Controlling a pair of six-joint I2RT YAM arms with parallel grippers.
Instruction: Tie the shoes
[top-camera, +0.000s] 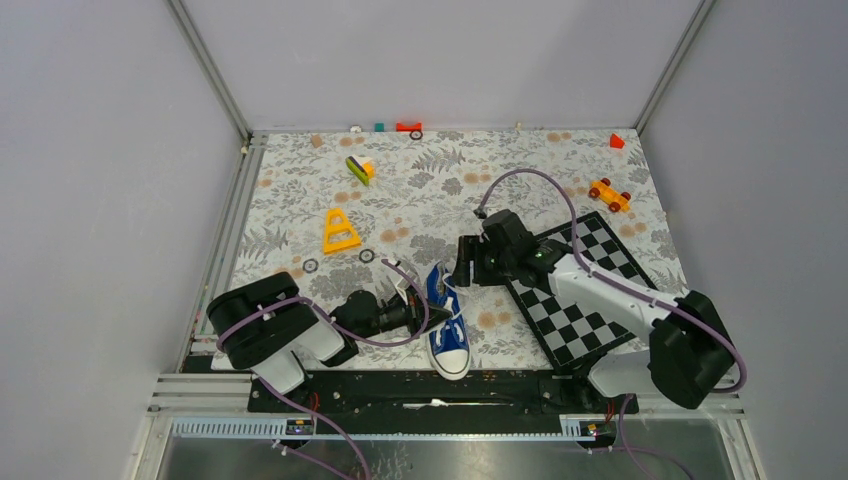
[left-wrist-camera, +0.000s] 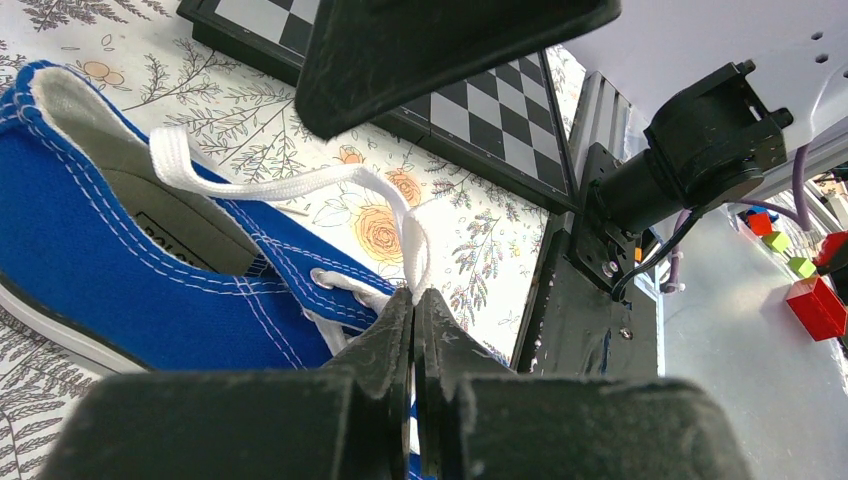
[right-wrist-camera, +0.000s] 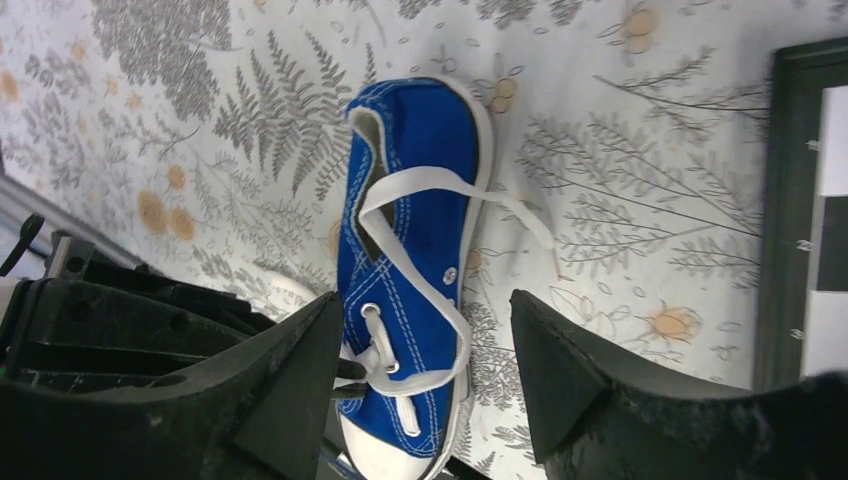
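A blue canvas shoe (top-camera: 449, 345) with a white toe cap lies toe toward the front edge; its open heel part fills the left of the left wrist view. The white lace (left-wrist-camera: 290, 186) runs into the closed fingertips of my left gripper, which is shut on it beside the eyelets. From there the lace (right-wrist-camera: 425, 285) curves over the shoe's side and opening, its loose end lying on the table to the right of the shoe. My right gripper is open above the shoe, with nothing held between its spread fingers.
A checkered board (top-camera: 580, 290) lies right of the shoe, under my right arm. A yellow triangular piece (top-camera: 340, 231) and small black rings (top-camera: 310, 266) are to the left. Beyond the heel the patterned table is mostly clear.
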